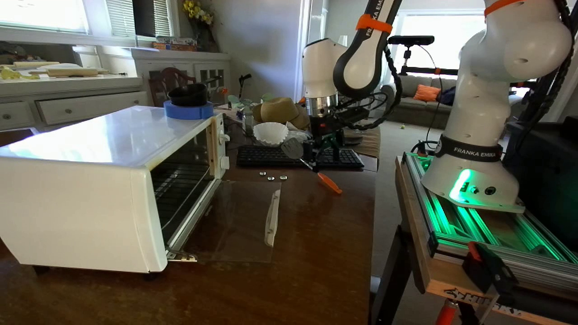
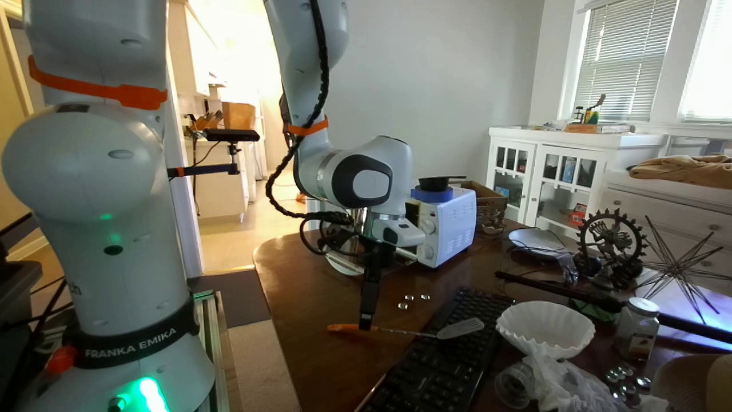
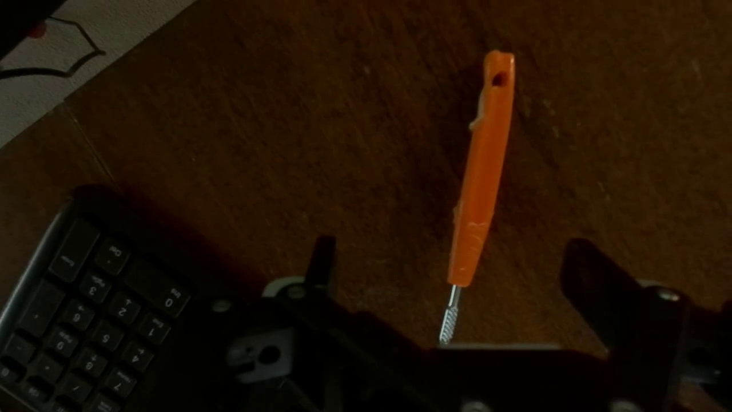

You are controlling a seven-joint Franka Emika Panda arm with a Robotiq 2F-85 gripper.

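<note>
A spatula with an orange handle (image 3: 482,168) and a metal shaft lies on the brown table, its slotted blade (image 2: 461,328) over the black keyboard. Over the shaft end of the handle, my gripper points down with its fingers wide apart. In the wrist view one dark finger (image 3: 321,264) is left of the handle and the other is to its right, neither touching it. From the second exterior view the gripper (image 2: 368,321) looks low, close above the handle; the exact gap is hard to judge.
The keyboard (image 1: 271,156) is beside the gripper. A white toaster oven (image 1: 81,211) has its glass door folded down onto the table. Several small shiny pieces (image 2: 403,305) lie between. A white fluted bowl (image 2: 545,329) and a jar (image 2: 638,329) stand beyond the keyboard.
</note>
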